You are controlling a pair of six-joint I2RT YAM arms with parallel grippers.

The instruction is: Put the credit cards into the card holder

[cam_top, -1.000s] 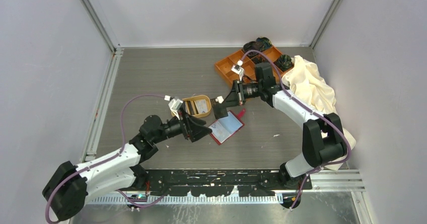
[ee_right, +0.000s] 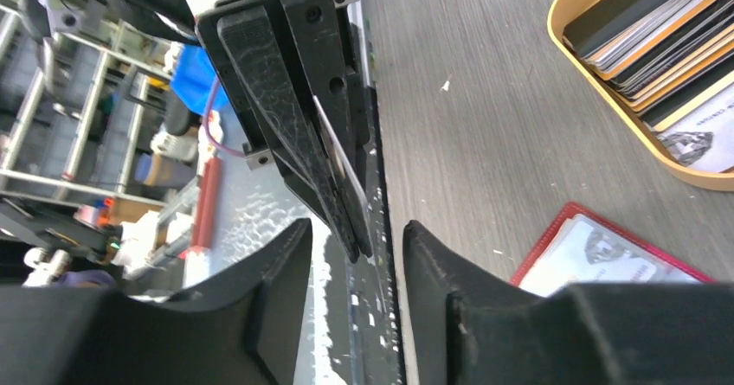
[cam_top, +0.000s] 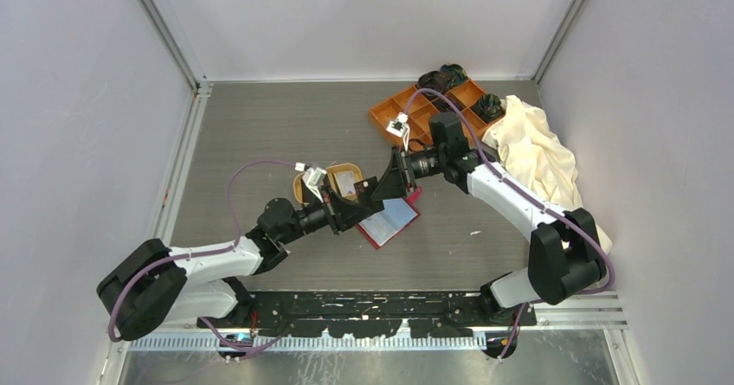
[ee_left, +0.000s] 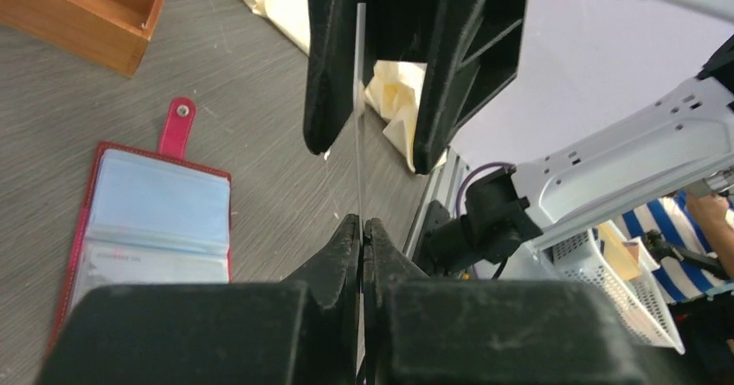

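A dark card [ee_left: 360,134] is held edge-on between the two arms. In the left wrist view my left gripper is shut on it. My right gripper stands open, its fingertips apart, with the card beyond them in the right wrist view; the left wrist view shows its fingers on either side of the card. From above, both grippers meet over the table beside the card [cam_top: 367,189]. The red card holder [cam_top: 389,222] lies open underneath, with clear sleeves and a pale card in one. A yellow box [ee_right: 708,179] holds several more cards.
An orange compartment tray [cam_top: 391,111] with dark bundles stands at the back right, beside a cream cloth [cam_top: 537,156]. Bare table [cam_top: 251,134] spreads across the back left. The two grippers are very close together.
My left gripper has moved in from the front left and shut on the card. My right gripper, earlier shut on that card, has opened from it and shifted slightly.
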